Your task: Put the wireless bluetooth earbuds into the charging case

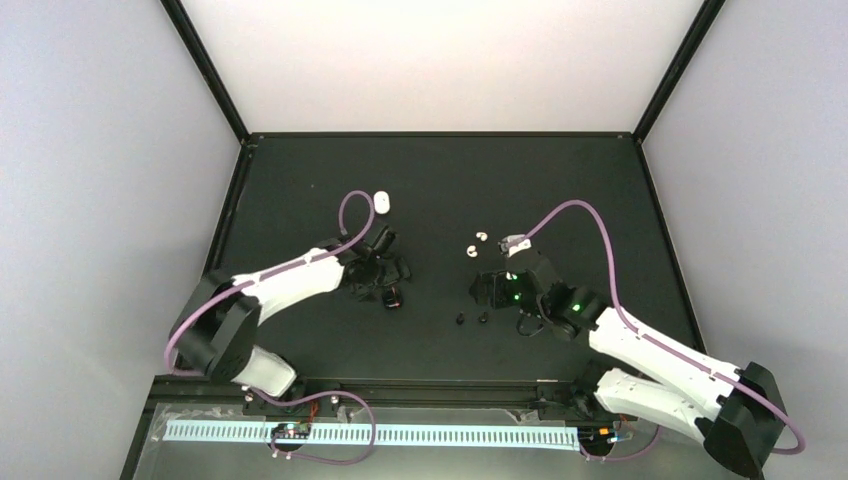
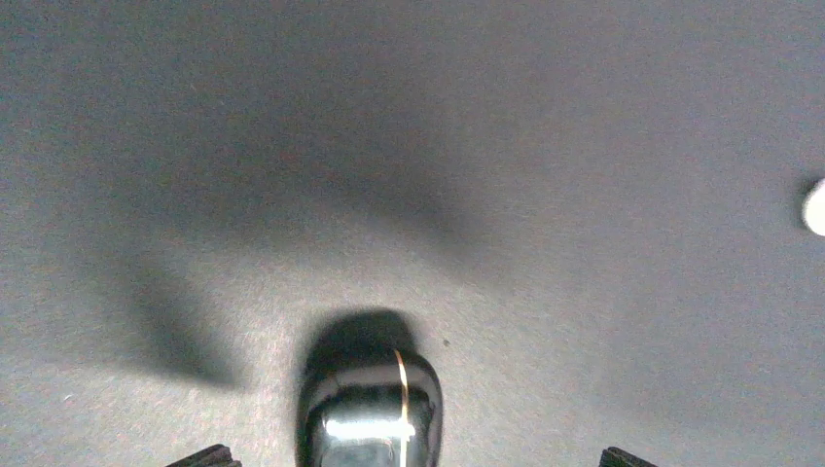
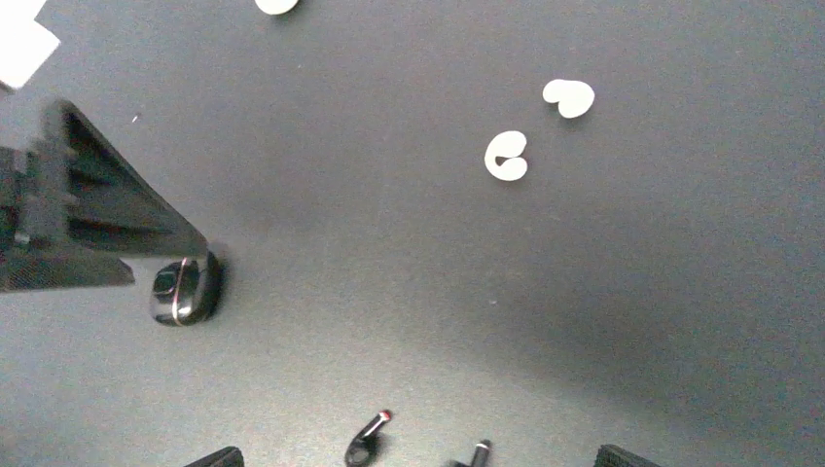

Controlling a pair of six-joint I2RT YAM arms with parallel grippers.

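A glossy black charging case (image 1: 392, 298) with a thin copper line lies at the front side of my left gripper (image 1: 399, 283). In the left wrist view the case (image 2: 370, 413) shows at the bottom, between the widely spaced fingertips, clear floor on either side; that gripper is open. Two black earbuds (image 1: 460, 319) (image 1: 483, 317) lie front of my right gripper (image 1: 478, 289), which hangs open and empty above the table. In the right wrist view one black earbud (image 3: 360, 450) is near the lower edge, the other (image 3: 477, 455) partly cut off.
Two white earbuds (image 1: 482, 236) (image 1: 472, 251) lie behind the right gripper. A white case (image 1: 382, 202) sits farther back, behind the left gripper. The table between the two grippers is bare.
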